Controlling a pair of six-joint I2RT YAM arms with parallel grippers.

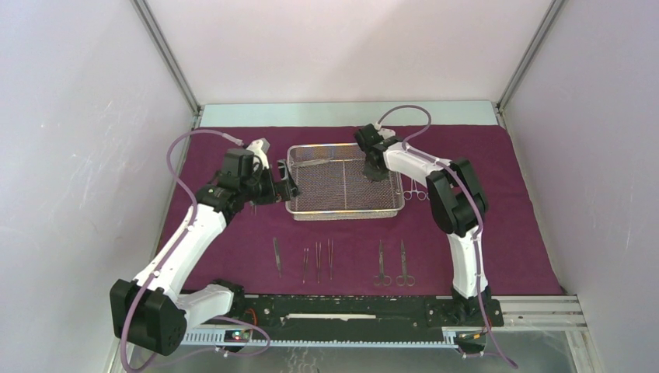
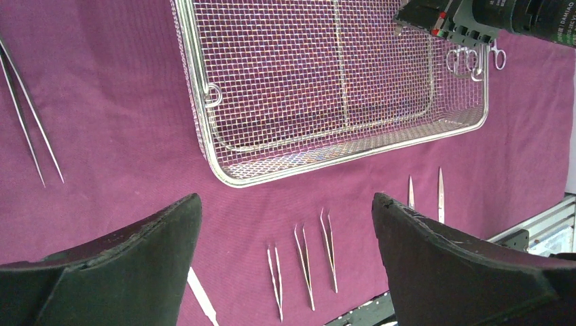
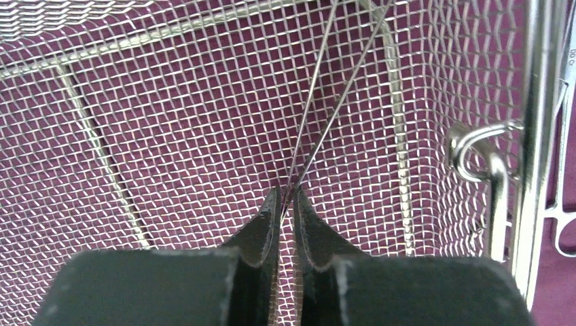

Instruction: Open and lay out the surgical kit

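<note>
The wire mesh basket (image 1: 342, 210) sits mid-table. My right gripper is down inside it at the right part, shut, its tips at the crossing of two thin metal shafts (image 3: 314, 78), apparently tweezers; whether these are held is unclear. My left gripper stands open at the basket's left side, nothing between its fingers. In front of the basket, several tweezers (image 2: 303, 265) and two scissors (image 1: 402, 264) lie on the purple cloth, with a slim handle (image 2: 202, 295) further left.
Ringed instruments (image 1: 415, 192) lie just right of the basket, and another pair of tweezers (image 2: 30, 115) lies at its left. The cloth (image 1: 513, 210) is bare at the far right.
</note>
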